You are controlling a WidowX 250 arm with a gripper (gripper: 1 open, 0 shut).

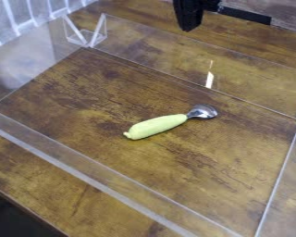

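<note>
A spoon with a pale green, vegetable-shaped handle (154,127) lies on the wooden surface inside a clear-walled box, its metal bowl (203,111) toward the right. At the top of the camera view, the black gripper (189,13) is mostly out of frame, above the back wall and apart from the spoon. Whether it is open or shut cannot be made out.
Clear plastic walls (60,165) surround the wooden area, with a small clear bracket at the back left. A white rack (15,14) stands at the top left. The surface around the spoon is bare.
</note>
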